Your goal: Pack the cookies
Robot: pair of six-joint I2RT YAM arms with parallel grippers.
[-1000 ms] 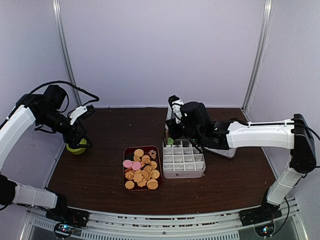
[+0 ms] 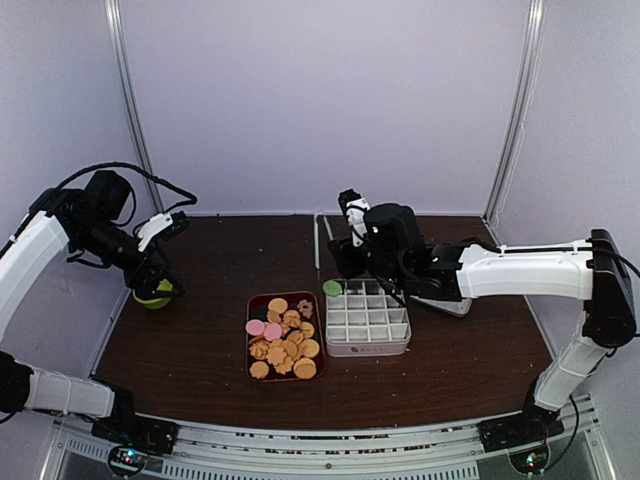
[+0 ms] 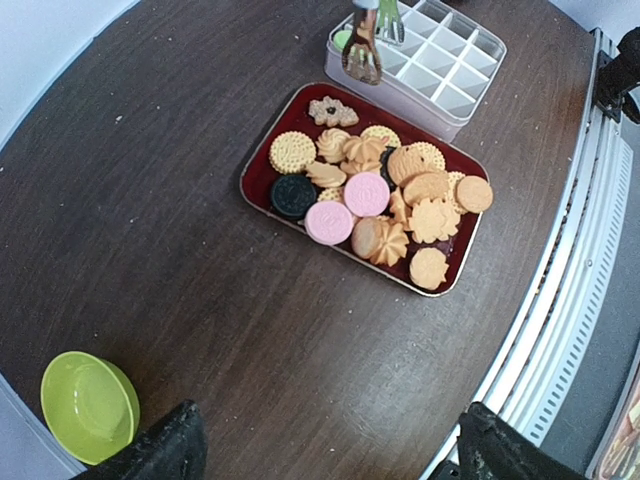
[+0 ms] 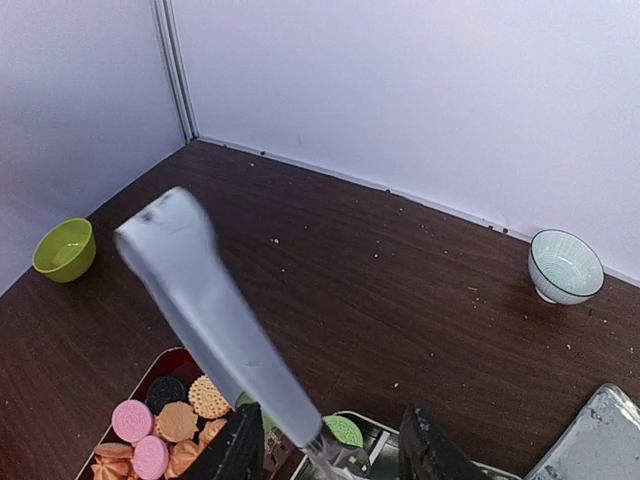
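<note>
A red tray of assorted cookies (image 2: pixel 284 337) lies beside a white compartment box (image 2: pixel 366 328). A green round cookie (image 2: pixel 332 288) is at the box's back left corner. My right gripper is above that corner, with a pale tong-like utensil (image 4: pixel 220 310) rising between its fingers, blurred in the right wrist view; whether it grips it is unclear. In the top view, part of the utensil stands just behind the box. My left gripper stands open at the left, nothing between its fingers.
A green bowl (image 3: pixel 88 407) sits at the far left, near my left gripper. A pale bowl (image 4: pixel 565 268) and a metal lid (image 4: pixel 590 445) are on the right. The back middle of the table is clear.
The pale utensil by my right gripper has shifted left and changed angle in the top view, and my right gripper has moved slightly. The left arm is still.
</note>
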